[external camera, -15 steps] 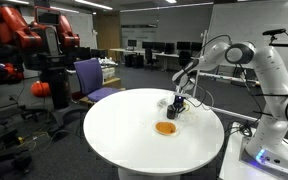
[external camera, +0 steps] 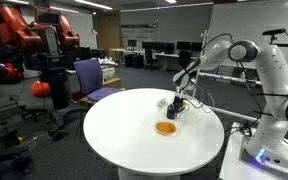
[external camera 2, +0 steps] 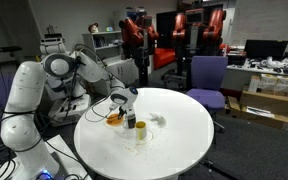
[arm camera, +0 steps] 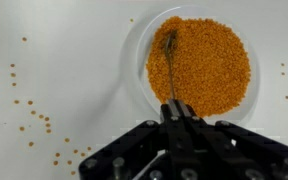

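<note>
A white plate (arm camera: 140, 68) of orange grains fills the upper right of the wrist view. Over the grains lies a thin metal spoon (arm camera: 170, 46), its handle running back to my gripper. The gripper is shut, with the handle's end between its fingertips as far as shows. In exterior view 1 the orange-filled plate (external camera: 166, 128) is on the round white table, nearer the camera than my gripper. Exterior view 2 has the orange grains (external camera 2: 114, 119) just left of a dark cup; the gripper is too small there to make out its fingers.
A dark cup (external camera: 171, 113) stands close to the gripper. A yellow cup (external camera 2: 141, 131) is beside it, and a whitish item (external camera 2: 157, 118) lies farther right. Stray grains (arm camera: 49, 130) dot the tabletop. The table's far side from the arm is clear.
In exterior view 1 my gripper has shifted slightly left, closer to the dark cup. The plate and cups keep their places.
</note>
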